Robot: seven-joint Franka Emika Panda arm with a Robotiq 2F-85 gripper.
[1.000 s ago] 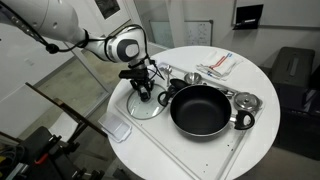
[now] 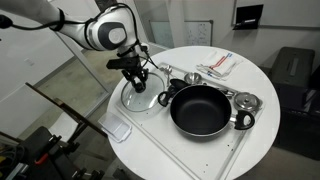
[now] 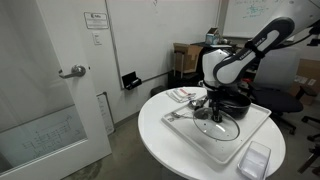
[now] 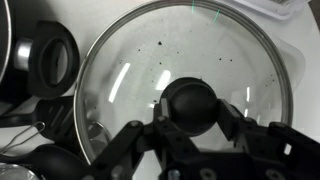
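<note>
A round glass lid (image 2: 131, 101) with a metal rim and a black knob (image 4: 191, 106) hangs close over the left part of the white tray. My gripper (image 2: 139, 85) is shut on that knob, with the fingers on both sides of it in the wrist view. In exterior view 2 the lid (image 3: 217, 131) looks slightly tilted below the gripper (image 3: 214, 115). How high it is above the tray is hard to tell. A black frying pan (image 2: 200, 109) sits open on the tray, right of the lid in exterior view 1.
The white tray (image 2: 170, 147) rests on a round white table (image 2: 255, 150). Dark utensils (image 4: 62, 118) lie between lid and pan. A small metal pot (image 2: 246, 102) stands beyond the pan, a clear plastic container (image 3: 254, 160) near the table edge, and a cloth (image 2: 222, 63) at the back.
The gripper and lid have risen and shifted slightly left in exterior view 1, and the lid looks bigger there. The pan and tray have stayed where they were.
</note>
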